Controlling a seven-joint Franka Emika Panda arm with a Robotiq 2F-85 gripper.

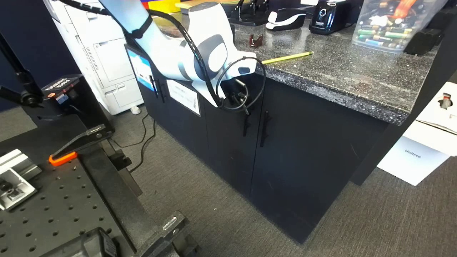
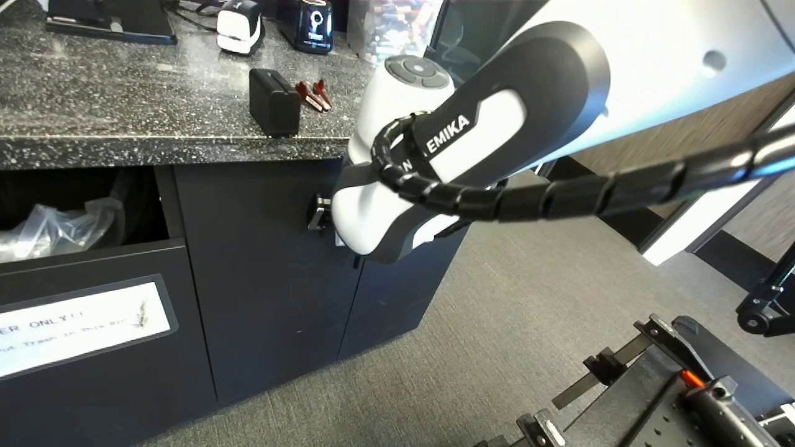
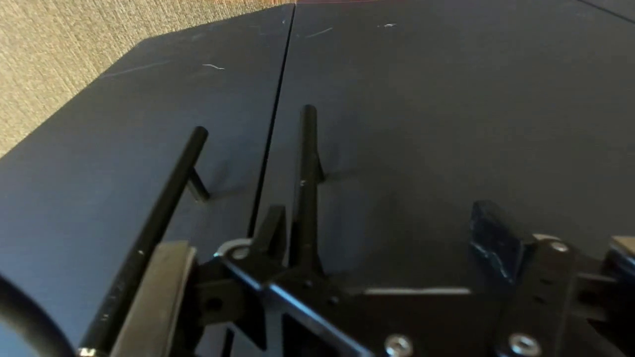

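Observation:
Two black bar handles stand on the dark cabinet doors, one either side of the seam. In the wrist view, the left finger (image 3: 272, 232) is close beside the nearer handle (image 3: 307, 172), which appears to lie just inside the fingers; contact cannot be told. The other finger (image 3: 497, 241) is well to the right, so my gripper is open. The second handle (image 3: 160, 220) is outside the fingers, to the left. In exterior view 1, the hand is low against the cabinet, the gripper largely hidden behind cables above the left handle (image 1: 246, 124).
Above the doors juts the speckled countertop (image 1: 338, 81), with a yellow pencil (image 1: 289, 57) near its edge beside the arm. A black block (image 2: 273, 103) and red clips (image 2: 313, 95) sit near the edge too. Open floor (image 1: 205, 214) lies before the cabinet.

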